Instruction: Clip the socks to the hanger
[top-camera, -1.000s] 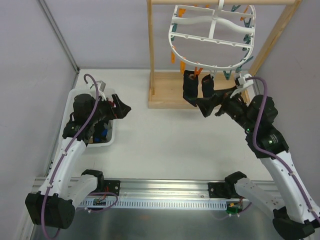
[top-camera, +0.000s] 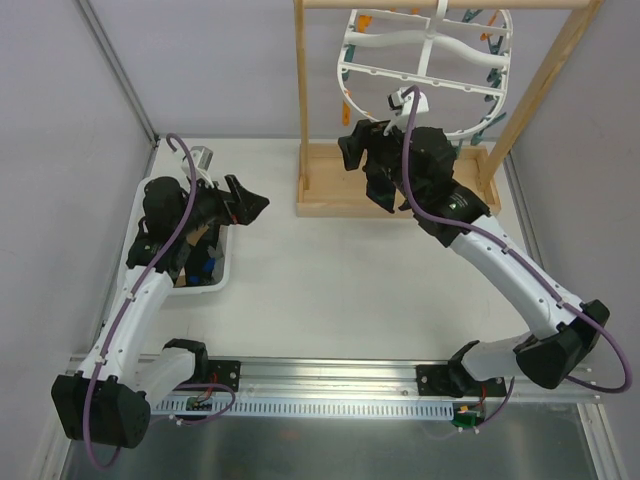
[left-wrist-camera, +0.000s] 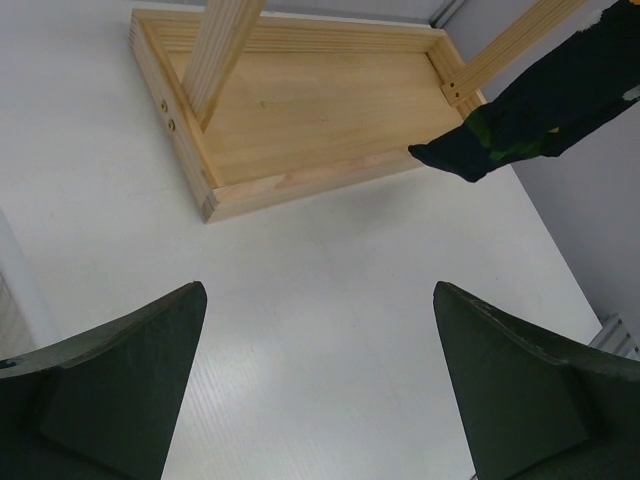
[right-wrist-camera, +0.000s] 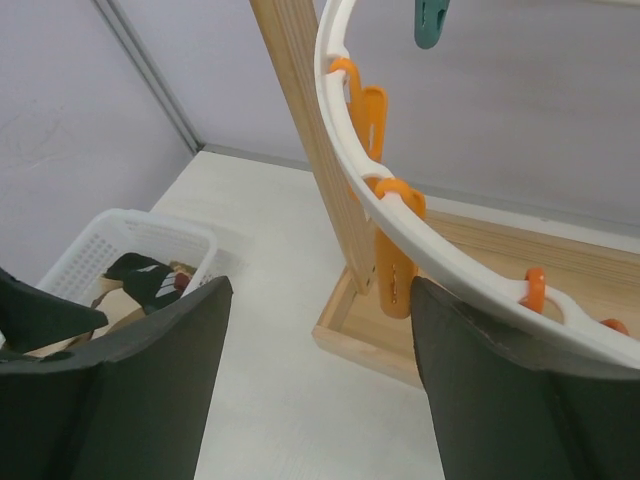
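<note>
The white ring hanger (top-camera: 430, 72) hangs from a wooden frame, with orange and teal clips along it. My right gripper (top-camera: 362, 140) is up at the hanger's front left, fingers part open around an orange clip (right-wrist-camera: 395, 262) and the ring in the right wrist view. A dark sock (top-camera: 380, 190) hangs below, mostly hidden by that arm; a dark sock (left-wrist-camera: 520, 115) also shows top right in the left wrist view. My left gripper (top-camera: 240, 200) is open and empty, over the table just right of the white basket (top-camera: 222, 270) holding more socks.
The wooden base tray (top-camera: 325, 208) stands under the hanger. The white table (top-camera: 310, 290) in front of it is clear, between the basket and the right arm. Grey walls (top-camera: 75, 130) border both sides.
My right gripper has moved left and up, from the right of the hanging socks to the hanger's front-left rim. The left gripper has moved slightly right and up.
</note>
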